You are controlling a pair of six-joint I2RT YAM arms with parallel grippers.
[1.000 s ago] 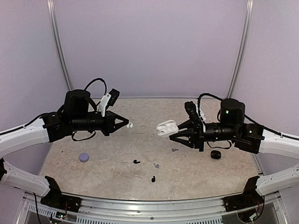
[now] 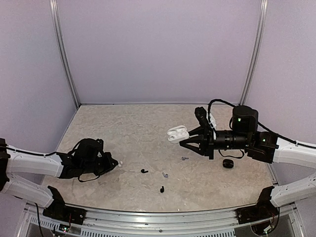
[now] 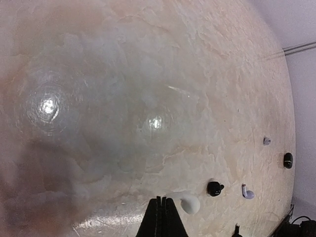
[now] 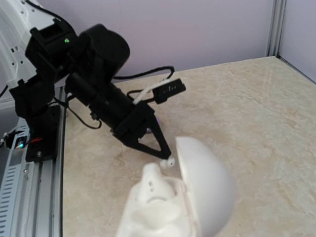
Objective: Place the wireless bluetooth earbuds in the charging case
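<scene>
The white charging case (image 2: pixel 177 134) hangs open above the table, with my right gripper (image 2: pixel 184 140) shut on its edge. In the right wrist view the case (image 4: pixel 210 190) shows its raised lid; one white earbud (image 4: pixel 154 185) appears to sit in one slot, and the nearer slot looks empty. My right fingers are hidden there. Low over the table at the left, my left gripper (image 2: pixel 117 163) is shut, with a white earbud (image 2: pixel 120 163) at its tips. The left wrist view shows that earbud's round head (image 3: pixel 190 204) right of the closed left gripper, its stem reaching the tips.
Black earbuds (image 2: pixel 144 171) (image 2: pixel 162 189) and lavender earbuds (image 2: pixel 165 175) (image 2: pixel 184 158) lie scattered on the table's middle and right. A black case (image 2: pixel 227 163) sits beneath the right arm. The back of the table (image 2: pixel 133 118) is clear.
The left arm has come down and toward the front left, the white earbud moving with its tips. It now hides the lavender case from the top view. The right arm and white case have hardly moved.
</scene>
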